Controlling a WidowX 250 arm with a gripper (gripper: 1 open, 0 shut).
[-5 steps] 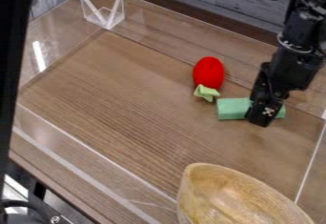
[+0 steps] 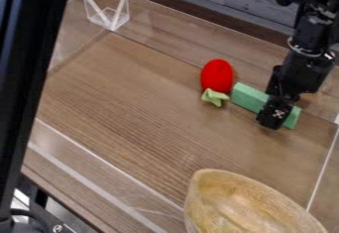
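Observation:
The black gripper [image 2: 276,105] hangs at the right of the table, its fingers over and around a green bar [image 2: 249,97], which now lies angled from upper left to lower right. Whether the fingers are closed on the bar cannot be told. Left of the bar sit a red oval object [image 2: 217,76] and a small pale green piece [image 2: 215,97] just below it.
A tan bowl [image 2: 228,192] is at the front right. A clear plastic holder [image 2: 109,13] stands at the back left. The middle and left of the wooden table [image 2: 119,108] are clear. A dark wall runs along the back.
The green bar has turned from level to angled, its left end further back and its right end further forward. The gripper has shifted slightly along with it.

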